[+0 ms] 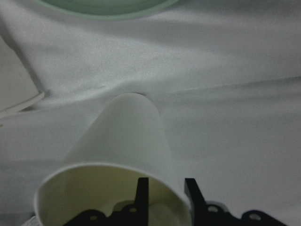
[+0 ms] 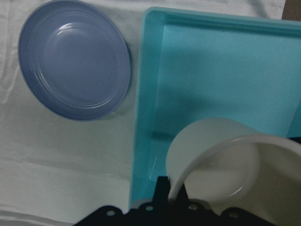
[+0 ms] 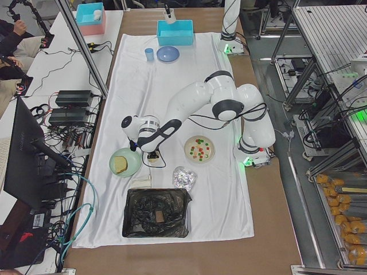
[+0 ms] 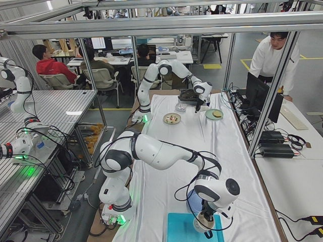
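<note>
In the left wrist view a white cup (image 1: 120,136) lies below my left gripper, one finger inside its rim, the other outside; whether they grip it I cannot tell. A green plate (image 3: 132,165) with a yellow slab (image 3: 120,164) is beside it. My right gripper is at the rim of a white cup (image 2: 273,188) over the turquoise tray (image 2: 155,56), fingers around the cup wall.
A blue plate (image 2: 75,61) and blue cup (image 3: 149,54) are near the tray. A speckled plate (image 3: 199,150), crumpled foil (image 3: 183,177) and black-lined bin (image 3: 137,212) share the cloth.
</note>
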